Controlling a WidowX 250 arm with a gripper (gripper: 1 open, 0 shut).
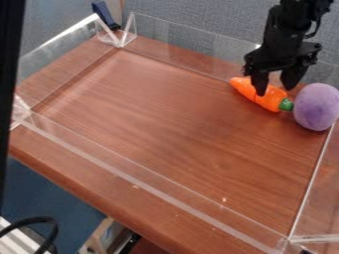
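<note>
An orange toy carrot (245, 88) with a green top lies on the wooden floor of a clear-walled pen at the back right, beside a round purple object (315, 107). The black gripper (275, 82) hangs over the carrot, its fingers apart and pointing down, one on either side near the carrot's upper part; whether they touch it I cannot tell.
Clear plastic walls (159, 200) border the wooden floor (146, 124). The left and middle of the floor are bare. A dark cable lies outside at the lower left.
</note>
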